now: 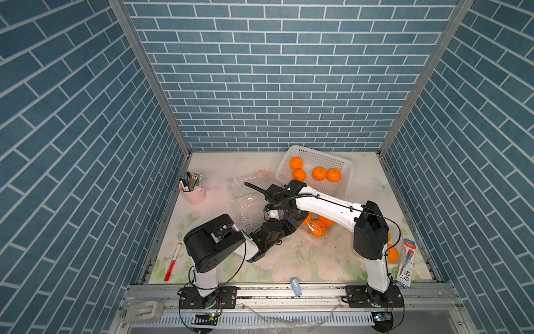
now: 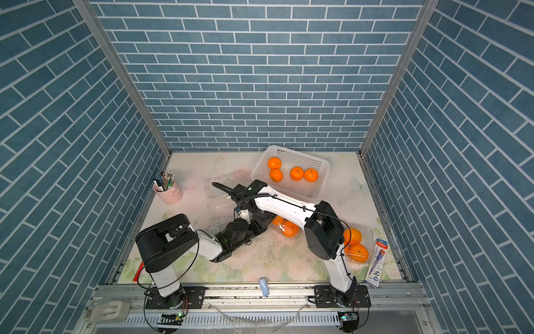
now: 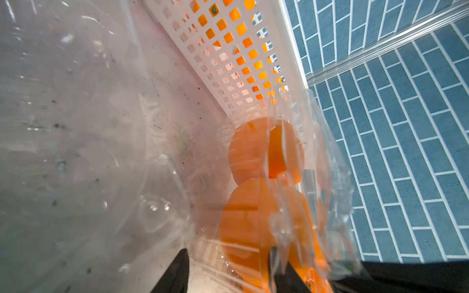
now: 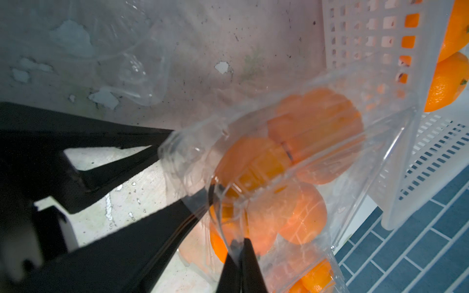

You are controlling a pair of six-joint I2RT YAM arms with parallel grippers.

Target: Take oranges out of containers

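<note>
A clear plastic container of oranges sits below the white basket. In the left wrist view two oranges show behind its clear wall, with my left gripper at the bottom edge, its fingertips apart at that wall; whether it grips the wall is unclear. My right gripper is shut at the container's near edge; only the thin plastic shows there, and whether it is pinched is unclear. Both grippers are largely hidden by the arms in the top views.
The white basket holds several oranges at the back. Another container of oranges lies at right beside a packet. A pink pen cup and red marker are at left; empty clear plastic lies near centre.
</note>
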